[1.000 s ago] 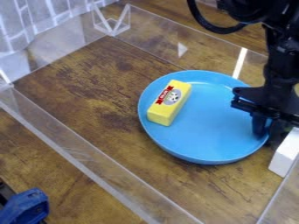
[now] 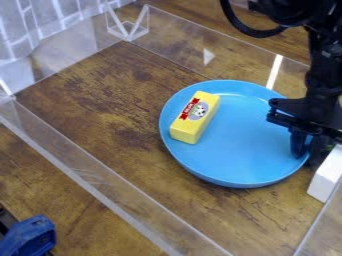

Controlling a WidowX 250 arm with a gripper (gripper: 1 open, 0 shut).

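Observation:
A blue round plate [image 2: 241,166] lies on the wooden surface, with a yellow box [image 2: 194,117] bearing a small red-and-white label on its left part. At the right side, the black gripper [image 2: 302,136] is low over the plate's right rim; its fingertips are dark and overlapping, so whether it is open or shut, or holds anything, cannot be seen. A white block [image 2: 325,176] lies just right of the plate, partly cut off by the frame edge.
Clear plastic walls enclose the area. The wooden floor [image 2: 94,90] left of the plate is bare. A blue object [image 2: 27,238] sits outside at the lower left.

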